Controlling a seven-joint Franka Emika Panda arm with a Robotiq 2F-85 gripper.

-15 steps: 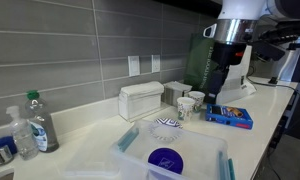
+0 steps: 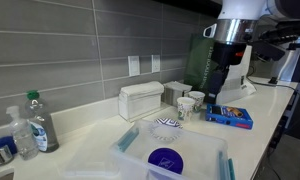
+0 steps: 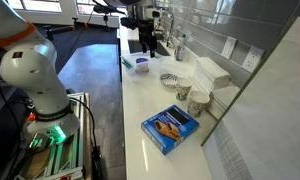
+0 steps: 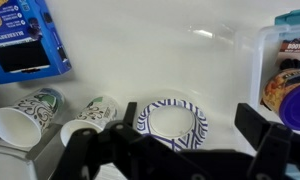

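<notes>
My gripper hangs over the counter with its two dark fingers (image 4: 255, 126) spread wide apart and nothing between them. Beneath it in the wrist view lies a white bowl or plate with a blue patterned rim (image 4: 172, 122). Two patterned cups (image 4: 28, 118) rest to its left. At the right is a clear plastic bin (image 4: 248, 70) holding a jar with a purple lid (image 4: 298, 106). In exterior view 1 the gripper (image 2: 218, 84) is high above the counter, clear of everything.
A blue food box (image 2: 229, 117) lies near the counter's far end. The white paper-towel holder (image 2: 141, 101) stands against the tiled wall. Soap bottles, including a green one (image 2: 40, 122), are at the left. Bare counter (image 3: 140, 110) shows in exterior view 2.
</notes>
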